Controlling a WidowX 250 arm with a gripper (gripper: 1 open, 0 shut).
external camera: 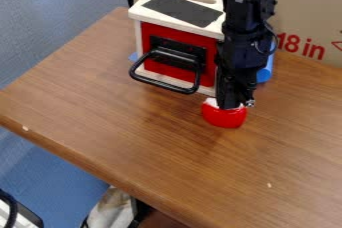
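A red round container [225, 115] with some white on top stands on the wooden table, in front of a red and white toy oven [158, 42] with a black handle bar. My black gripper [234, 100] hangs directly over the red container, its lower end at or just above the rim. Whether its fingers are open or shut I cannot make out.
A blue object [266, 72] is partly hidden behind the arm. A cardboard box [307, 22] stands at the back. The table's [94, 112] left and front areas are clear; its edge drops off at lower left.
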